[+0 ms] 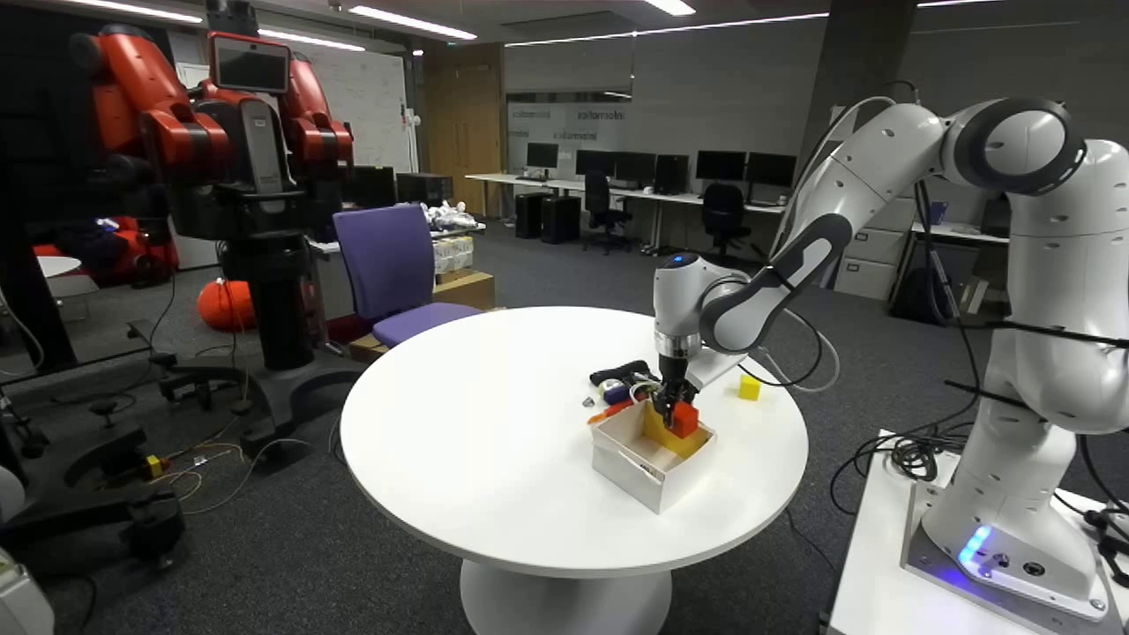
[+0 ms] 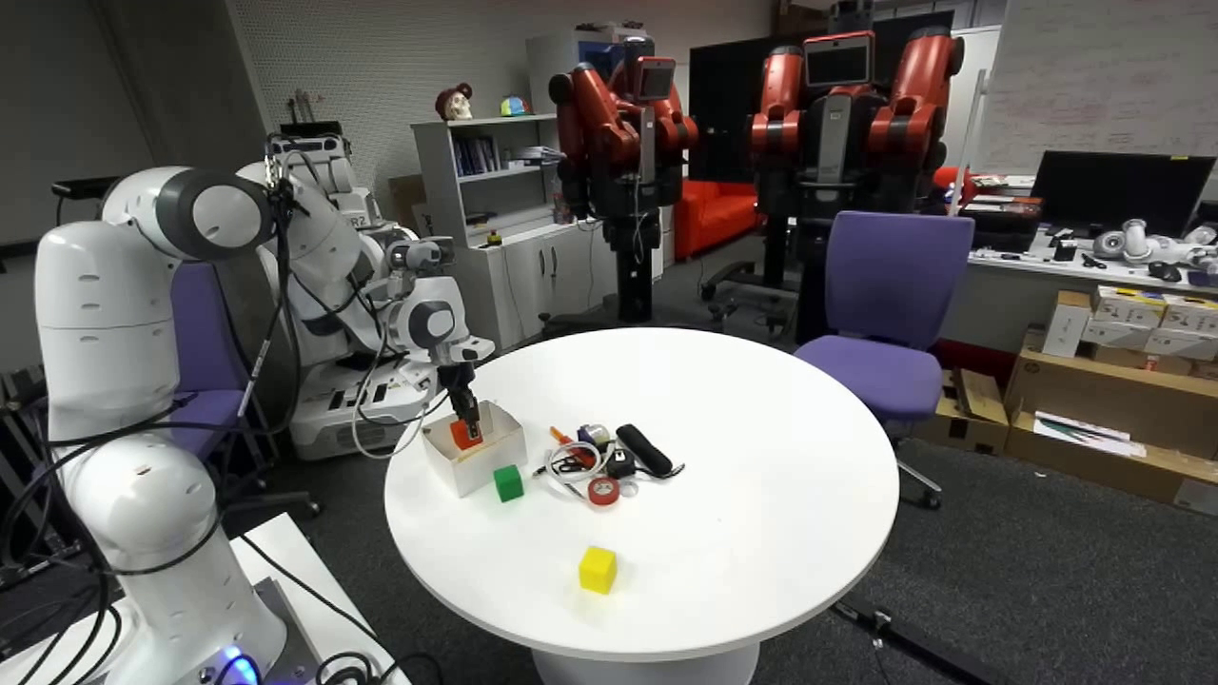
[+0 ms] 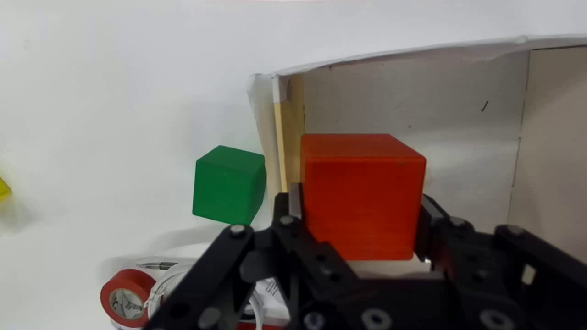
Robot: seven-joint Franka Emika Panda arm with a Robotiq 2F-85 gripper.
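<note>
A red cube (image 3: 360, 206) is clasped between the fingers of my gripper, which is shut on it. In the wrist view the cube covers part of the open white box (image 3: 407, 104), near the box's wall on the green cube's side. From exterior view 1, the red cube (image 1: 684, 419) shows at the mouth of the box (image 1: 626, 469), with the gripper (image 1: 677, 407) pointing down over it. Exterior view 2 shows the red cube (image 2: 464, 434) partly behind the box's near wall (image 2: 485, 466). Whether it touches the box floor I cannot tell.
A green cube (image 2: 508, 483) stands just outside the box. Farther off on the table is a yellow cube (image 2: 599, 570). Beside the box lies a cluster of cables, red tape (image 2: 602, 491) and a black tool (image 2: 645, 450). Much of the white table (image 2: 731, 457) is bare.
</note>
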